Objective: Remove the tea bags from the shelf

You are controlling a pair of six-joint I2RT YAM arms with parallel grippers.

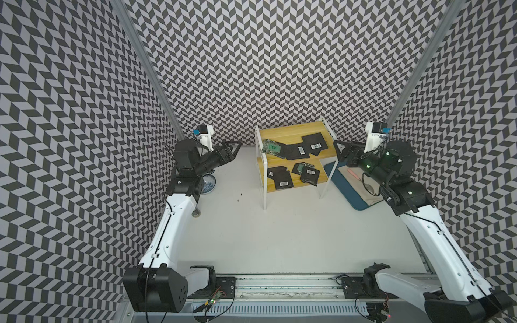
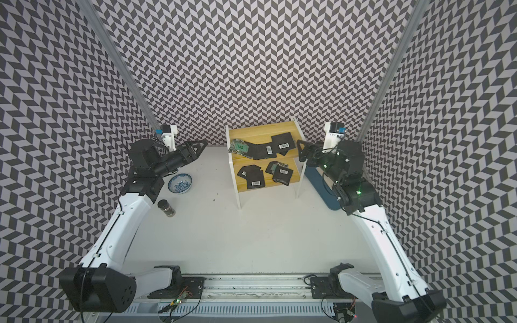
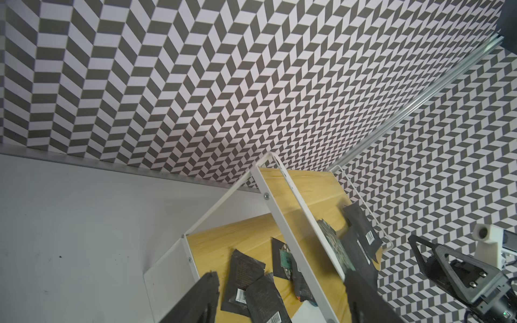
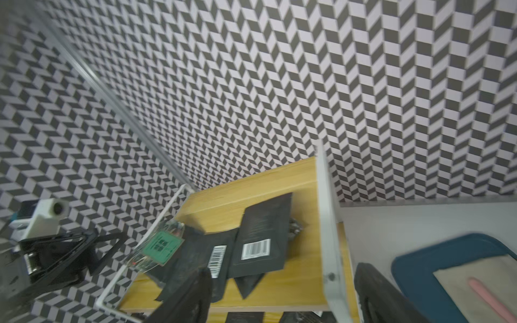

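The two-tier wooden shelf (image 1: 290, 132) with white posts stands at the back middle. On its upper board lie flat black tea bags (image 4: 264, 228) with barcode labels and a green-and-clear one (image 4: 162, 247) at the left end. Several more dark tea bags (image 1: 281, 177) rest on the lower board, one pile at each side. My left gripper (image 1: 235, 150) hangs in the air left of the shelf, its fingers (image 3: 199, 298) apart with nothing between them. Beside the shelf's right upper corner, my right gripper (image 1: 339, 153) is likewise apart and empty.
A blue-and-white bowl (image 2: 180, 183) and a dark-capped jar (image 2: 166, 208) stand at the left. A blue tray (image 1: 344, 185) with a pale cloth and pink item lies right of the shelf. The table's front middle is clear.
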